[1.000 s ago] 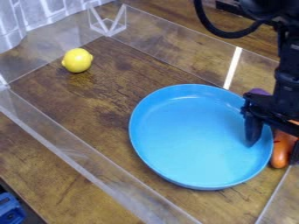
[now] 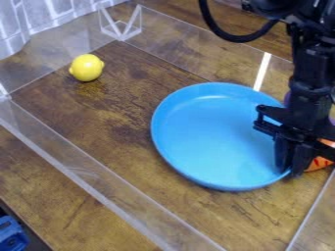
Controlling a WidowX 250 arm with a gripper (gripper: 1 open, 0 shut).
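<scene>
My black gripper (image 2: 291, 147) reaches down from the upper right to the right rim of a large blue plate (image 2: 210, 137). Its fingertips are dark and crowded together at the rim, so whether anything is between them is hard to see. An orange object (image 2: 316, 157) lies at the right, just beside the plate and partly hidden behind the gripper.
A yellow lemon (image 2: 86, 68) sits at the upper left on the wooden table (image 2: 92, 127). Clear plastic walls border the work area, and the left part of the table is mostly free.
The gripper has moved left and closed at the plate's right rim. The plate has shifted slightly right and up, and the purple object at the right is now mostly hidden.
</scene>
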